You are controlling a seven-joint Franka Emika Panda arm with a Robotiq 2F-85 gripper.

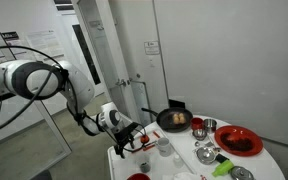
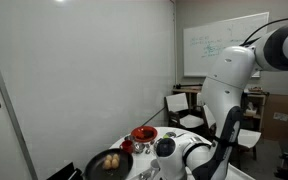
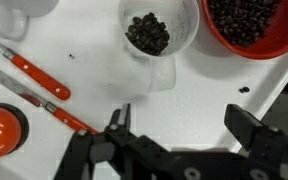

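Note:
My gripper stands open over the white table, its dark fingers wide apart with nothing between them. Ahead of it in the wrist view is a white cup partly filled with dark beans, its handle pointing back toward the gap between the fingers without touching them. Cut off by the upper right edge is a red bowl, also holding dark beans. In exterior view 1 the gripper is low at the table's left side, near a red bowl.
Orange-handled utensils and a round orange-red object lie to the left. A dark pan with food, metal pots and a red plate stand farther back. One loose bean lies near the table edge.

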